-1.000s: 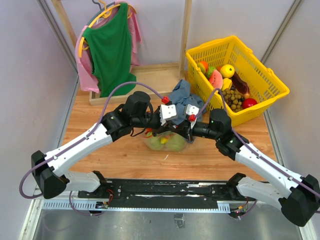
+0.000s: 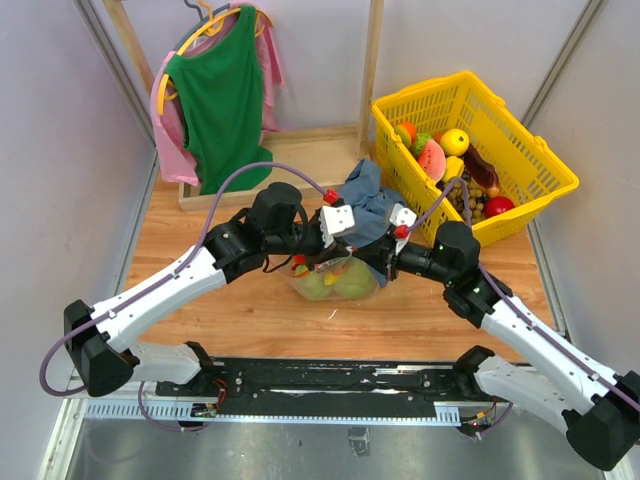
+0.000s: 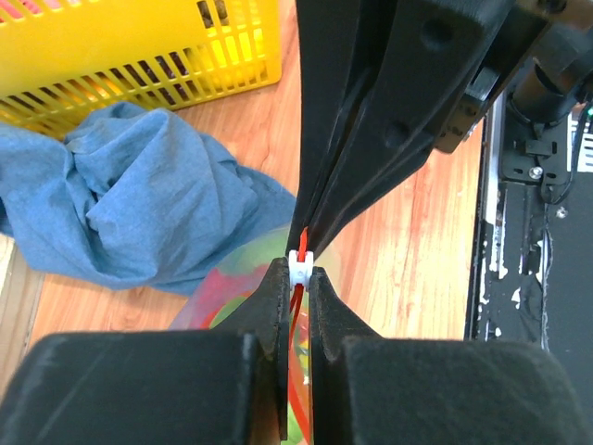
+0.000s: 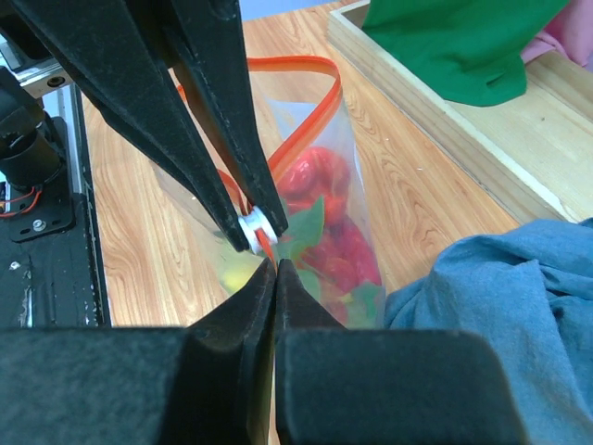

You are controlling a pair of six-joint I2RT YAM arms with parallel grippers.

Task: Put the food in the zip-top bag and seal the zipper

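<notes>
The clear zip top bag (image 2: 333, 282), with an orange zipper strip (image 4: 310, 128), stands on the table with green, red and yellow food inside. At its mouth my left gripper is shut on the white zipper slider (image 4: 258, 226). My right gripper is shut, its tips close beside the slider. A short orange zipper end (image 3: 303, 240) reaches past the slider to those tips; whether they pinch it, I cannot tell. Part of the strip beyond the slider still stands spread apart in the right wrist view. From above, both grippers cover the bag's mouth.
A yellow basket (image 2: 400, 178) of toy food stands at the back right. Blue cloth (image 2: 372, 205) lies just behind the bag. A wooden tray (image 2: 318, 152) and hanging clothes (image 2: 222, 105) are at the back left. In front of the bag the table (image 2: 300, 338) is bare.
My right gripper and forearm have shifted a little to the right, away from the left gripper. The left arm and the bag look unmoved.
</notes>
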